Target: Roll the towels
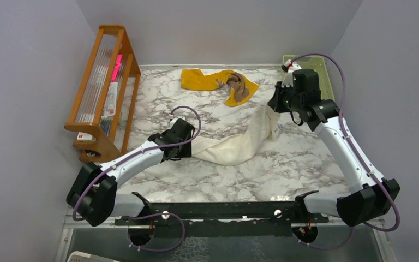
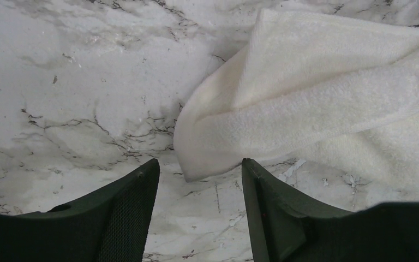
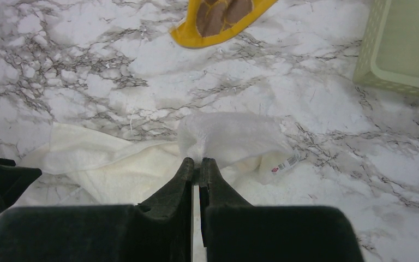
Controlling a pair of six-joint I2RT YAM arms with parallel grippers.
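Observation:
A white towel [image 1: 234, 151] lies bunched and twisted across the middle of the table, its right end lifted. That raised end is pinched in my right gripper, which is shut on it; a small label shows near the hanging part. At the towel's left end, my left gripper is open, its fingers apart. The towel's folded corner shows just beyond and between the fingertips, not gripped. A second towel, yellow with brown patches [image 1: 207, 81], lies loosely bent along the back of the table.
A pale green basket [image 1: 322, 76] stands at the back right, behind my right arm. On the left is a wooden rack [image 1: 132, 73] with items inside. Marble table [image 1: 223, 185] is bare in front of the white towel.

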